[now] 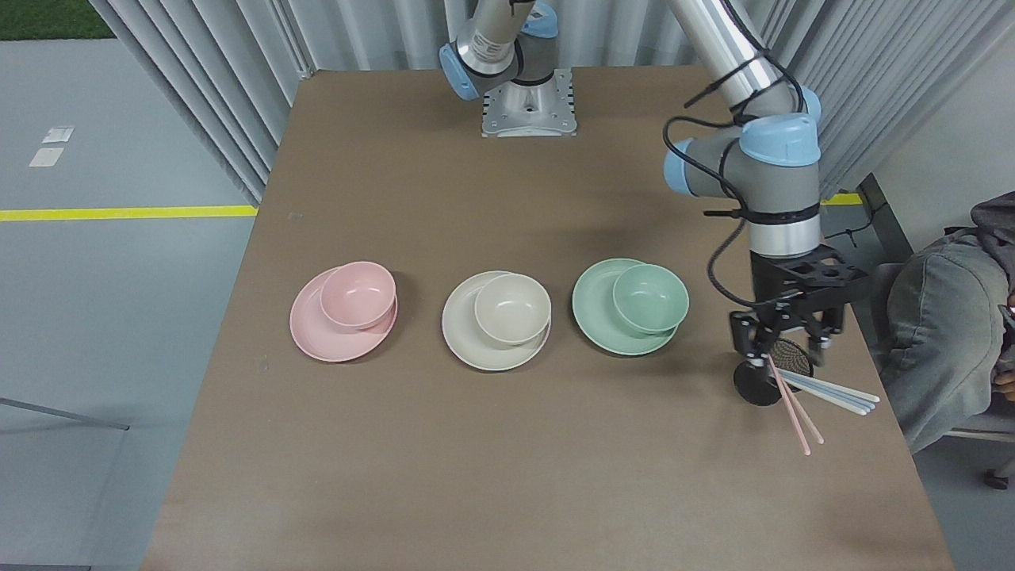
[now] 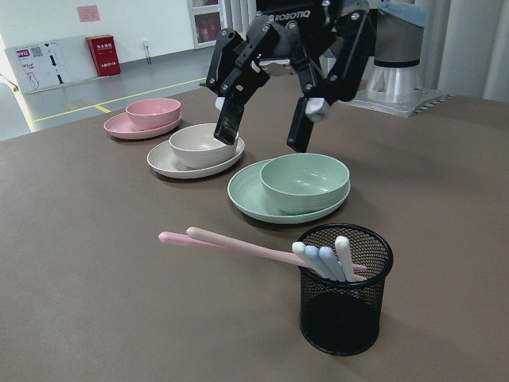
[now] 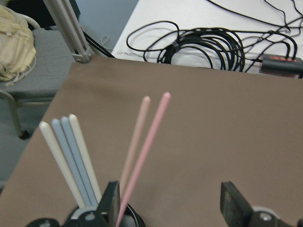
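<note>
My gripper (image 2: 266, 132) hangs open above a black mesh cup (image 2: 338, 314) near the right table edge, its fingers apart with nothing seen between them. The cup holds pink chopsticks (image 1: 799, 422), white and light blue chopsticks (image 1: 837, 395), leaning out sideways. In the wrist view the pink sticks rise behind my gripper's near finger. To the left stand three bowls on matching plates: green bowl (image 1: 649, 298), white bowl (image 1: 513, 308) and pink bowl (image 1: 358, 294).
The front of the brown table (image 1: 514, 457) is clear. A seated person (image 1: 942, 333) is beside the right edge. Coiled black cables (image 3: 203, 47) lie on a white surface past the table in the wrist view.
</note>
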